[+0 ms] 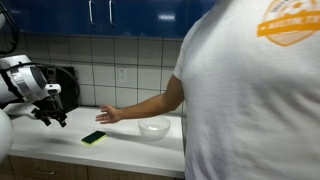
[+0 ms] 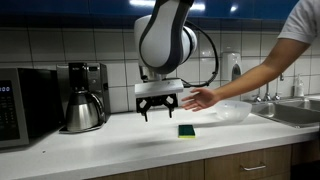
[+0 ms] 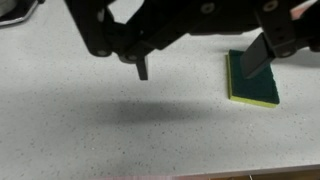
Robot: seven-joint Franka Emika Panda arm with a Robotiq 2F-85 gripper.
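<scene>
A sponge, dark green above and yellow below, lies flat on the white counter; exterior view 1 has the sponge (image 1: 93, 138) near the front edge. My gripper (image 2: 157, 113) hangs above the counter, open and empty, to the left of the sponge (image 2: 186, 132) in exterior view 2. In the wrist view the sponge (image 3: 252, 90) is at the right, partly covered by one of my fingers (image 3: 258, 56). A clear bowl (image 1: 154, 128) rests on the counter, right of the sponge.
A person's hand (image 2: 201, 98) reaches in above the sponge, close to my gripper. On the left of exterior view 2 stand a coffee maker (image 2: 84, 100) and a microwave (image 2: 25, 105); a sink (image 2: 285, 110) is at the right. The front left counter is bare.
</scene>
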